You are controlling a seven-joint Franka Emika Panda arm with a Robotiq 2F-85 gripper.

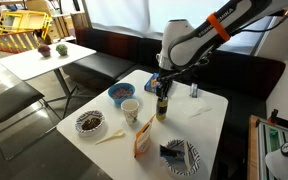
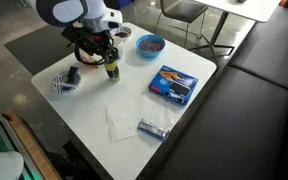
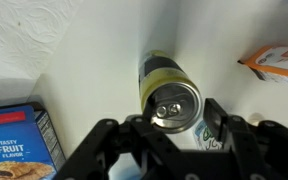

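A tall can (image 1: 162,108) with a yellow and dark side stands upright on the white table. In exterior view 2 the can (image 2: 113,73) shows beneath the arm's end. Seen from above in the wrist view, the silver lid of the can (image 3: 172,103) lies between the two dark fingers of my gripper. The fingers are part open, one on each side of the can's top. Whether either of them touches the can is hard to tell.
Around the can stand a white cup (image 1: 130,109), an orange and white carton (image 1: 142,138), a blue bowl (image 1: 121,91) and a patterned plate (image 1: 179,158) with utensils. A blue snack box (image 2: 172,84) and a silver cylinder (image 2: 154,130) lie farther off. Bare table (image 2: 96,145) shows near the edge.
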